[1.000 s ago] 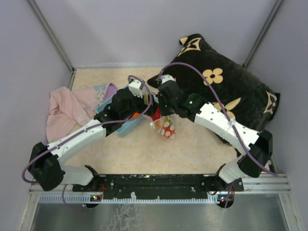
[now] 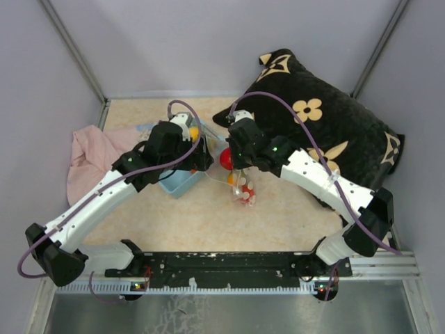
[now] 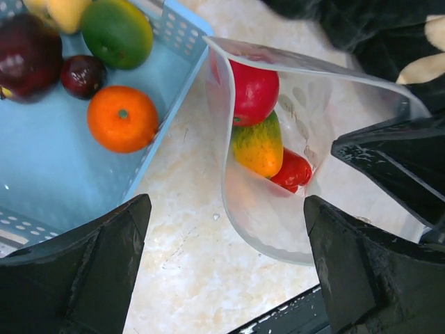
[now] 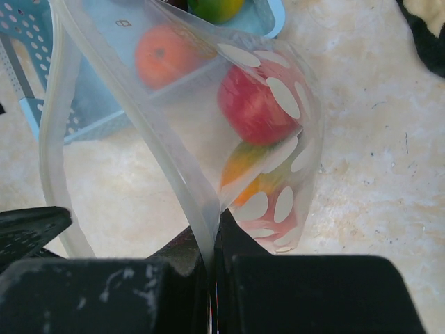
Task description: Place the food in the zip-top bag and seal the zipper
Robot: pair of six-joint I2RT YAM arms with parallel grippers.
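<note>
A clear zip top bag with white dots (image 4: 284,97) stands with its mouth wide open. Inside it, the left wrist view shows a red fruit (image 3: 255,94), a yellow-green fruit (image 3: 259,147) and a smaller red item (image 3: 293,172). My right gripper is shut on the bag's rim, the thin film running between its fingers. On the other side of the mouth, my left gripper is open and holds nothing. One of its fingers (image 4: 31,229) shows at the left of the right wrist view.
The blue basket (image 3: 139,163) beside the bag holds an orange (image 3: 123,118), a green fruit (image 3: 117,33) and dark round fruits. A pink cloth (image 2: 94,163) lies to the left. A black floral cushion (image 2: 327,104) fills the back right. The front table is clear.
My left gripper has drawn left, away from the right gripper. The right arm keeps its place at the bag's rim.
</note>
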